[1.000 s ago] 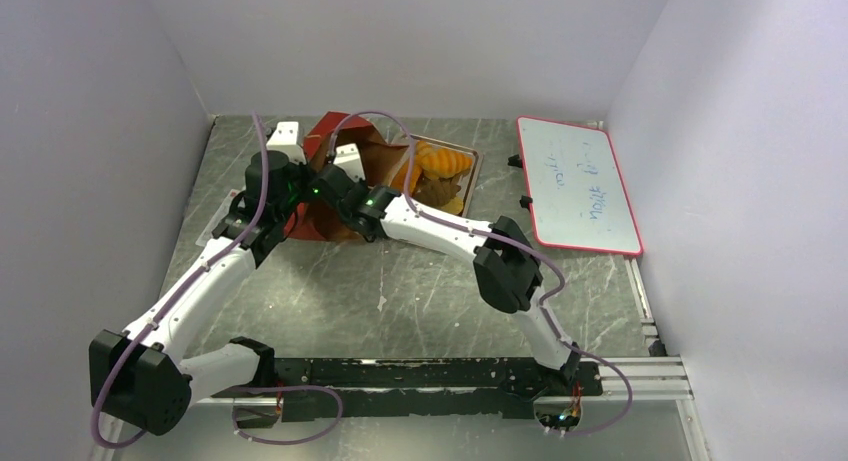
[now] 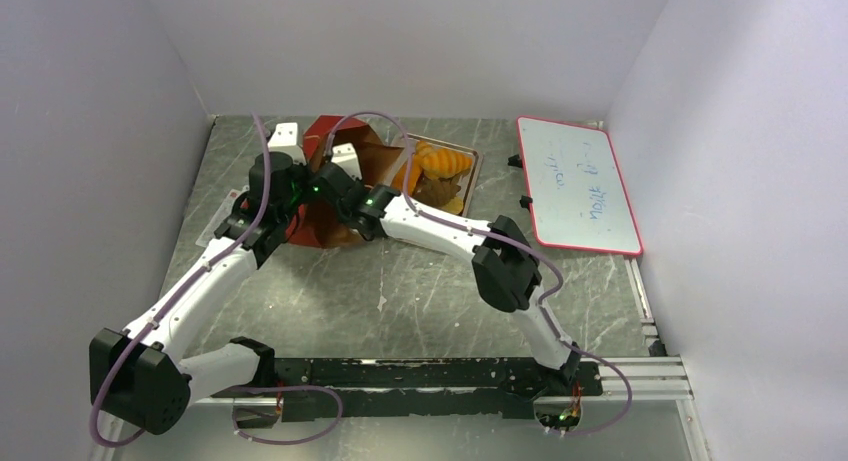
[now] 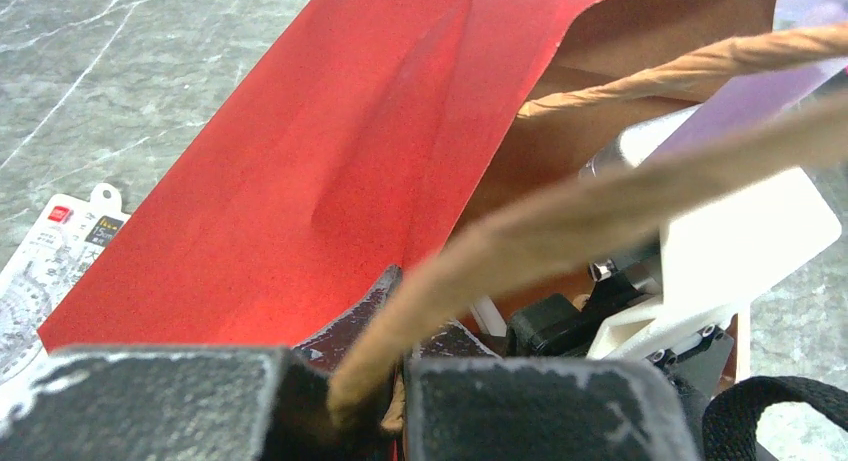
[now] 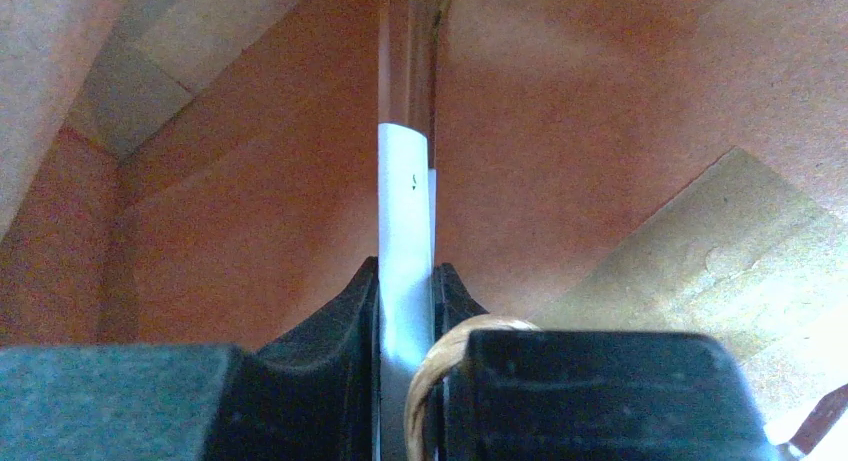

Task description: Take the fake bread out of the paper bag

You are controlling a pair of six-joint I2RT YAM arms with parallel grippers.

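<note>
The red paper bag with a brown inside lies open toward the right. At its left side my left gripper is shut on the twisted tan handle and bag edge. Inside the bag is my right gripper; a narrow white strip shows between its fingers, brown and glossy at the far end. Whether the fingers grip it cannot be told. A handle loop crosses in front of them. Orange fake bread and a brown piece lie on the tray; no bread is recognisable inside the bag.
The metal-rimmed tray stands right of the bag, partly under my right arm. A whiteboard lies farther right. A clear flat package is left of the bag. The front middle of the table is free.
My right gripper and the bag have shifted slightly left. The bag's near edge sits a little lower now. The tray's contents have not moved.
</note>
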